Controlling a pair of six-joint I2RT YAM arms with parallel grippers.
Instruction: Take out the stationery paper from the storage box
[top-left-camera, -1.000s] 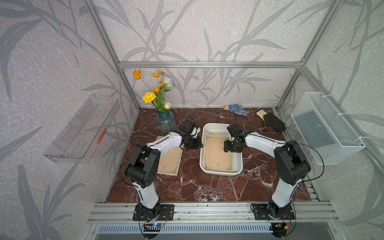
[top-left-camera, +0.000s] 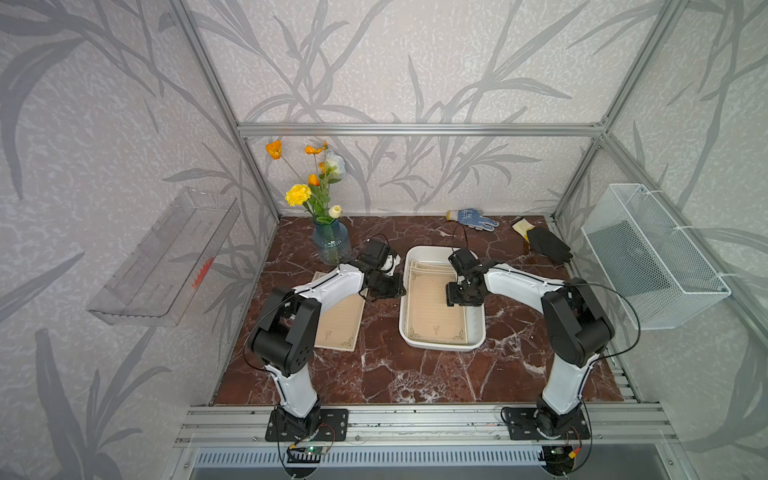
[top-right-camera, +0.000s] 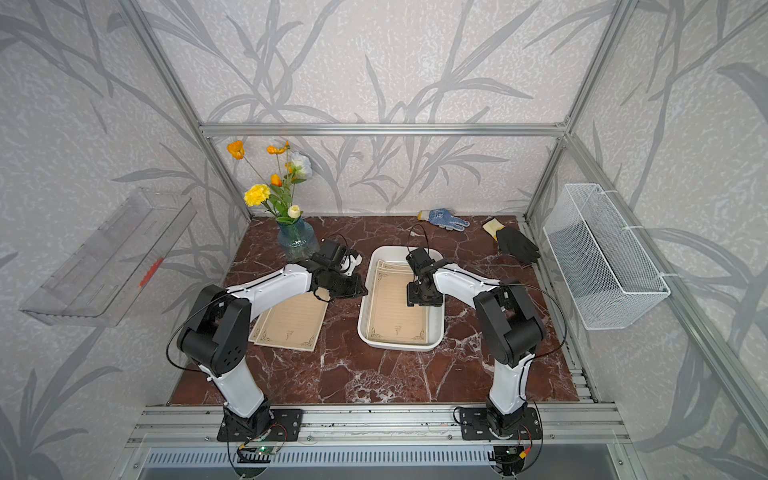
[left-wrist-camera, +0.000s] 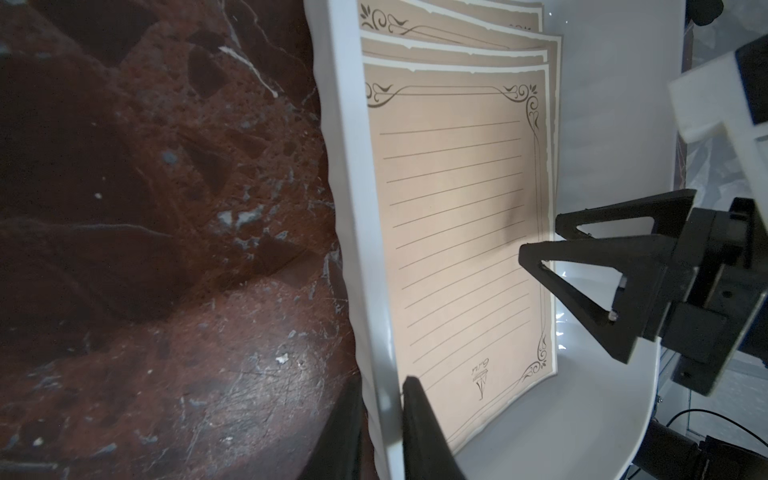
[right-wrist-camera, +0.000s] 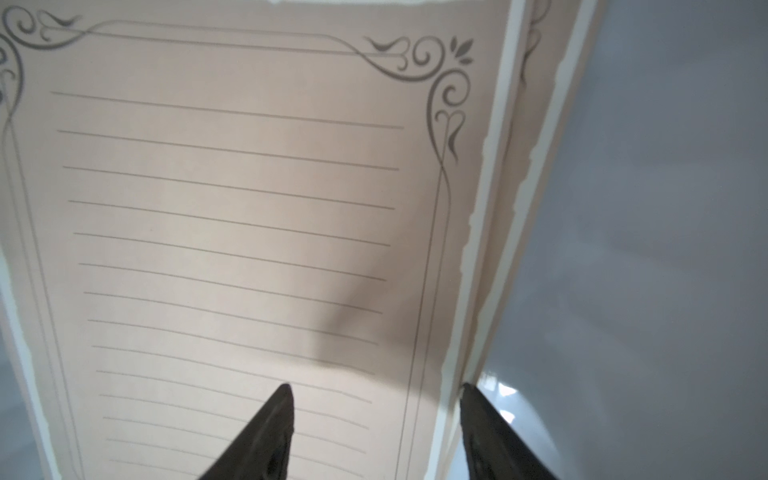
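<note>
A white storage box (top-left-camera: 475, 340) stands mid-table with cream stationery paper (top-left-camera: 436, 312) in it. In the left wrist view the sheets are lined and scroll-cornered, their edges staggered. My left gripper is at the box's left wall, one finger (left-wrist-camera: 345, 436) outside and the other (left-wrist-camera: 425, 436) inside. Whether they clamp the wall I cannot tell. Over the paper's right edge, my right gripper is open, with nothing held. Its fingertips lie on either side of that edge in view; contact is unclear.
More cream sheets (top-left-camera: 337, 324) lie on the table left of the box, partly under the left arm. A glass vase (top-left-camera: 331, 241) of flowers stands behind them. Gloves (top-left-camera: 473, 218) lie at the back. Bare table shows in front of the box.
The right arm has shifted slightly left, farther over the paper. The left arm, box and sheets appear still.
</note>
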